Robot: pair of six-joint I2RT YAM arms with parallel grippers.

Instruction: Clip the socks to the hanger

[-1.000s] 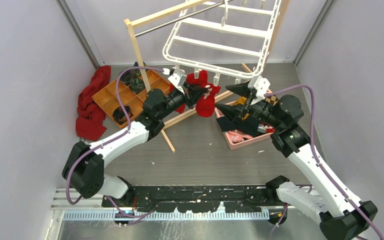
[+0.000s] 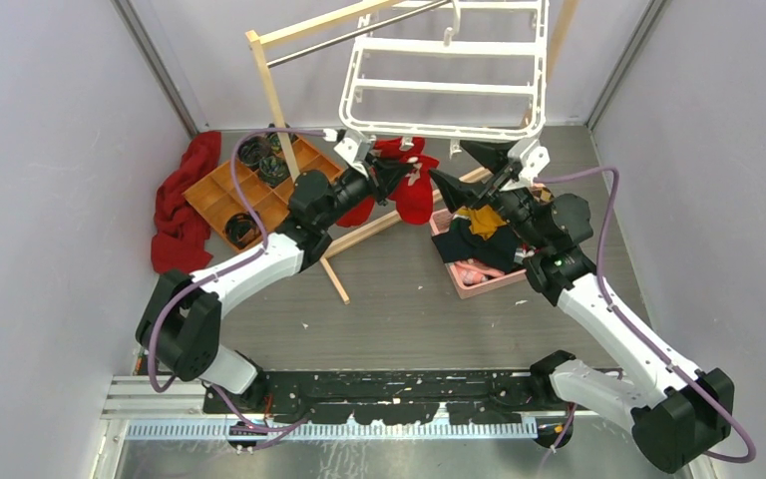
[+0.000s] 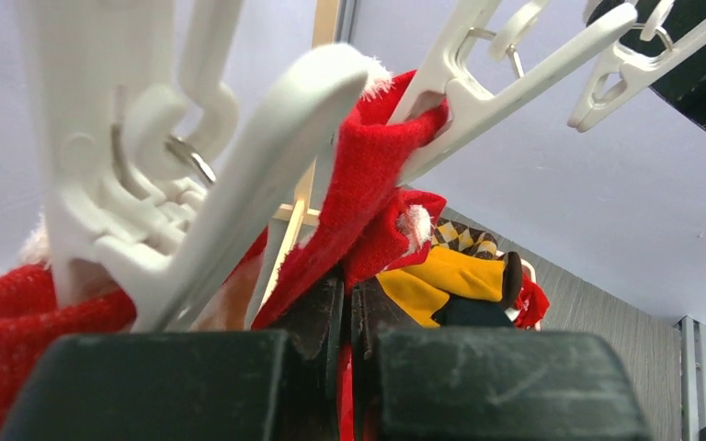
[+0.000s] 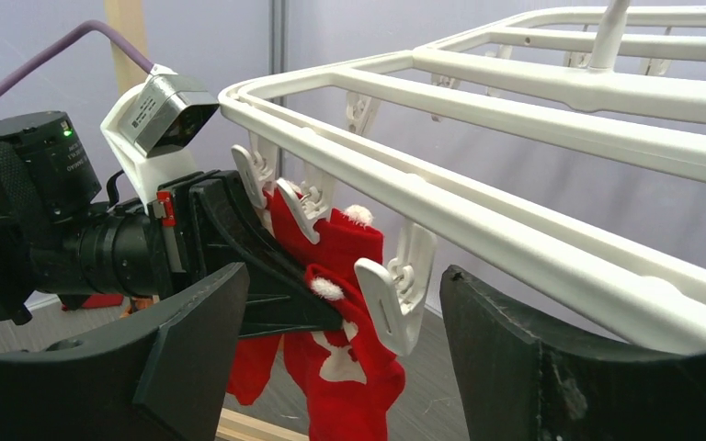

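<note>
Red socks (image 2: 414, 190) with white fluffy tufts hang below the front bar of the white hanger (image 2: 429, 131). My left gripper is shut on the red sock (image 3: 381, 165), whose cloth runs down between the narrow fingertips. In the left wrist view, one near clip (image 3: 170, 220) has red cloth in its mouth. The sock's upper edge lies at another clip (image 3: 478, 101); whether it is pinched there I cannot tell. My right gripper (image 2: 449, 168) is open, its fingers (image 4: 193, 331) standing apart on either side of a clip (image 4: 395, 289) beside the sock.
A pink bin (image 2: 481, 288) of clothes sits on the floor below my right gripper. A wooden compartment tray (image 2: 221, 200) and a red cloth (image 2: 182, 215) lie at the left. A wooden stand (image 2: 269, 85) rises beside the hanger. The front floor is clear.
The right gripper has moved up and toward the back. The hanger has turned from slanted to nearly level. The left gripper has barely shifted.
</note>
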